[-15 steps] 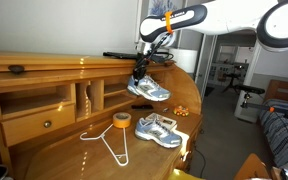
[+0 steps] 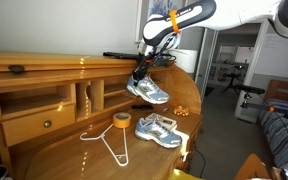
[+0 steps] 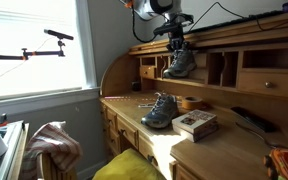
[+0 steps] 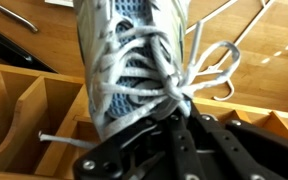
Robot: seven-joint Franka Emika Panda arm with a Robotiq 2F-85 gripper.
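Note:
A grey-blue shoe with white laces [image 2: 148, 90] hangs above the wooden desk, tilted, with its upper part close under my gripper [image 2: 139, 72]. In the wrist view the laces [image 4: 134, 60] run up to the gripper, which is shut on them near the knot; the fingertips are partly hidden by laces. The matching shoe [image 2: 158, 131] rests on the desk below, clear of the held one. In exterior view 2 the held shoe [image 3: 180, 65] is in front of the cubbies, above the other shoe [image 3: 161, 112].
On the desk [image 2: 74, 158] lie a white hanger [image 2: 111, 143], an orange tape roll [image 2: 121, 119] and a book or box [image 3: 195, 124]. The hutch's cubbies and drawers [image 2: 39, 123] stand close behind the held shoe. Bare desktop shows at the front left.
Hardly anything differs. The arm and the hanging shoe stay in about the same place, and the shoe on the desk has not moved.

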